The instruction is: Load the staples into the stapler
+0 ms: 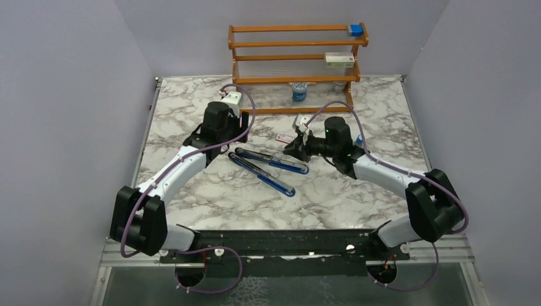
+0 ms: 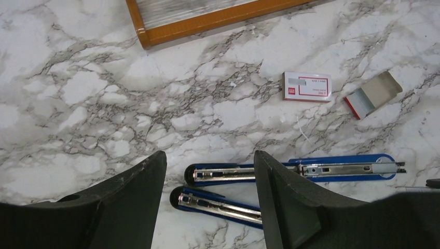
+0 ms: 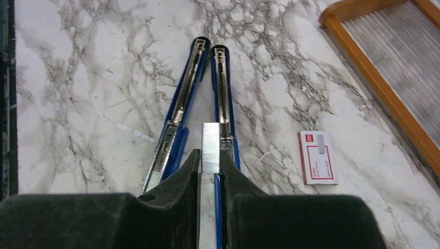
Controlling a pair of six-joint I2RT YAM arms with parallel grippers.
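Two long blue staplers lie on the table, metal tracks facing up: one point(image 1: 273, 160) farther back, the other point(image 1: 263, 174) slanting toward the front. Gripped at the tips of my right gripper is a silvery strip of staples point(image 3: 210, 140). This gripper is shut on it, above the staplers. My left gripper stands open, its fingers apart and nothing between them. It is near the staplers' left ends. A red-and-white staple box point(image 2: 307, 91) lies behind the staplers, with an opened box point(image 2: 381, 92) beside it.
A wooden rack point(image 1: 296, 110) stands at the back, with a blue-lidded jar point(image 1: 298, 92) inside and a pale box point(image 1: 339, 60) on a shelf. A blue-capped item point(image 1: 359, 140) is partly hidden behind the right arm. The front left of the table is clear.
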